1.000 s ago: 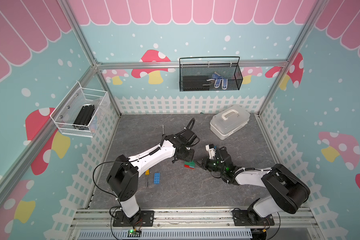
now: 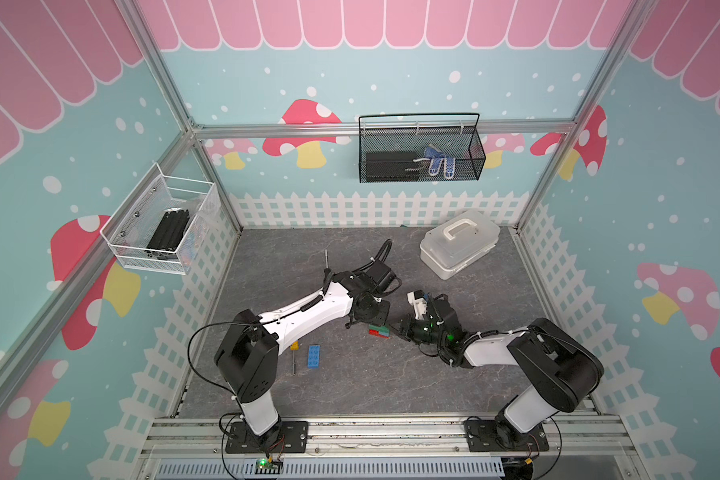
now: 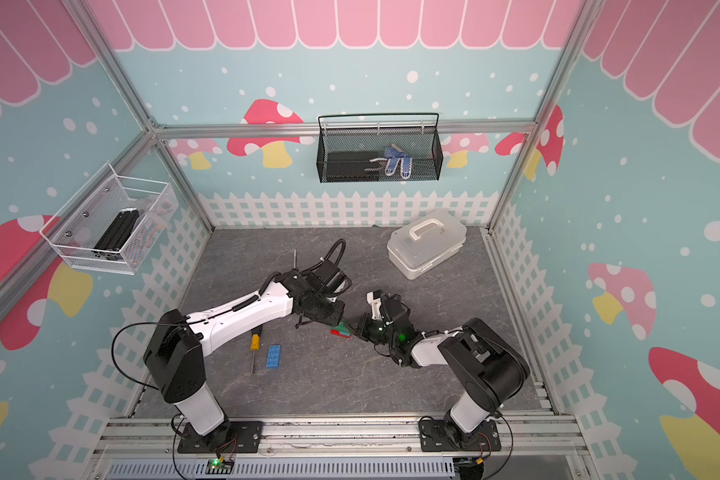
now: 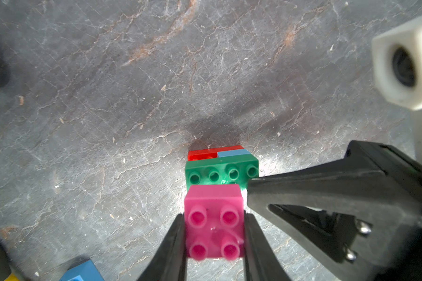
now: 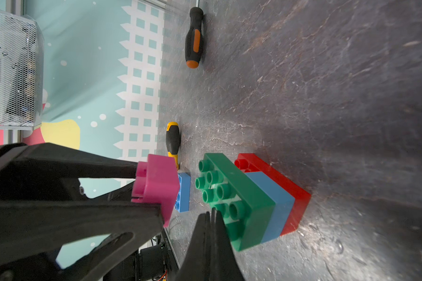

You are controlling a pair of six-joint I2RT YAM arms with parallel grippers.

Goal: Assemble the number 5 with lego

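A small pink brick [image 4: 214, 222] is pinched in my left gripper, studs towards the camera in the left wrist view. Just past it, the assembly stands upright on the floor, studs up: a green brick [image 5: 250, 206], a light blue brick [image 5: 273, 194] and a red brick [image 5: 295, 199], from top to bottom. The pink one looks apart from the green studs. My right gripper is shut, nothing visible between its fingers. Its tips are at the right end of the green brick; whether they touch cannot be told. A loose blue brick [image 2: 313, 356] lies left of the assembly.
A yellow-black screwdriver [image 5: 173, 138] lies near the loose blue brick, and an orange-black one [image 5: 194, 42] lies farther back. The lidded white box [image 2: 459, 244] stands at the back right. Open floor surrounds the assembly's front side.
My right arm has moved left, bringing its gripper closer to the end of the green brick. The left arm has hardly moved. The assembly looks unmoved.
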